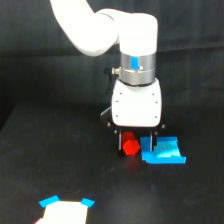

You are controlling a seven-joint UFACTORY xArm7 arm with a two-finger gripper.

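My gripper (137, 150) points down near the middle of the view, its dark fingers set apart. A red object (130, 144) shows below the white hand, at the left part of the gap between the fingers. I cannot tell whether a finger touches it. Just right of it lies a bright blue object (166, 151) with angular edges, partly behind the right finger.
A white object (65, 213) with blue corner pieces (49, 201) is cut off by the bottom edge at the left. Dark, bare surface lies around the gripper, with free room to the left and front right.
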